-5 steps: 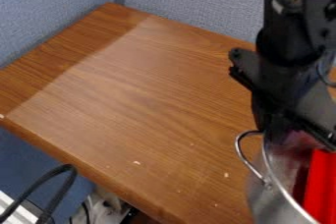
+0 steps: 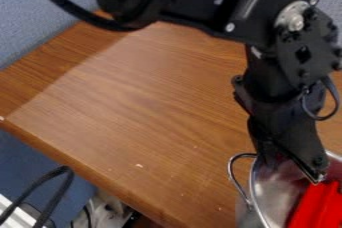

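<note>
My black gripper (image 2: 287, 152) hangs at the right side of the view, pointing down into a steel pot (image 2: 274, 197) at the lower right corner. Its fingertips are hidden or too dark to make out, so I cannot tell whether it is open or shut. A red object (image 2: 315, 208) lies in the pot beneath the gripper, partly cut off by the frame edge. The pot's wire handle stands out on its left side.
The wooden table (image 2: 127, 122) is bare across its middle and left. Grey padded walls border it at the back. Black cables (image 2: 47, 187) hang beyond the front left edge.
The arm has shifted a little over the last second, reaching lower across the top of the view. The pot and red object have moved slightly left and down.
</note>
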